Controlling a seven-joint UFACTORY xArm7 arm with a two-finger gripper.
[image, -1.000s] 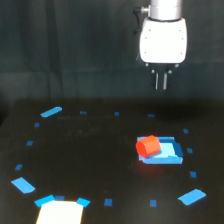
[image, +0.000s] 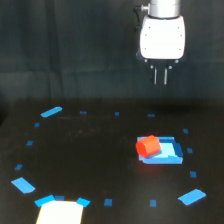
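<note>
High at the upper right of the camera view, my gripper (image: 160, 80) hangs from the white hand (image: 162, 38), its two thin dark fingers apart and nothing visible between them. Well below it, a red-orange block (image: 148, 146) is at the left side of a small, light-blue tray (image: 176, 150). The block sits tilted and overlaps the tray's left wall in this view. Whether it rests fully on the tray floor cannot be told. A wide gap separates the gripper from both.
Blue tape strips (image: 192, 197) and small blue squares mark the black table. A pale, white-topped object (image: 60, 212) is cut off at the bottom left edge. The table's middle and left are mostly clear. A dark curtain (image: 70, 50) hangs behind.
My gripper has risen very slightly. The red-orange block and the tray have not visibly moved.
</note>
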